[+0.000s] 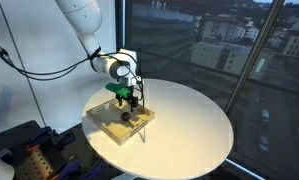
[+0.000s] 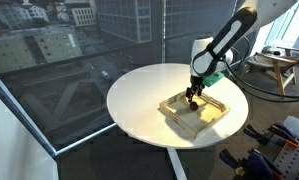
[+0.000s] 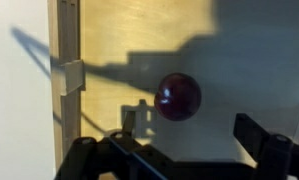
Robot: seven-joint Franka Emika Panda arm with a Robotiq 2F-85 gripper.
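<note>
A dark red, round object [image 3: 177, 97] rests on the floor of a shallow wooden tray [image 3: 64, 30], seen from above in the wrist view. My gripper stands open, its fingers [image 3: 251, 135] apart with nothing between them. In that view the round object appears just past the fingertips, between their lines. From the side, the gripper [image 1: 132, 102] hangs over the tray, above the round object [image 1: 126, 117] and apart from it. The second exterior view also has the round object [image 2: 194, 106] inside the tray, below the gripper.
The tray's low walls [image 2: 196, 137] surround the object on the white oval table [image 1: 179, 140]. A small pale piece [image 3: 72, 76] sits against one tray wall. Much of the table beyond the tray is clear.
</note>
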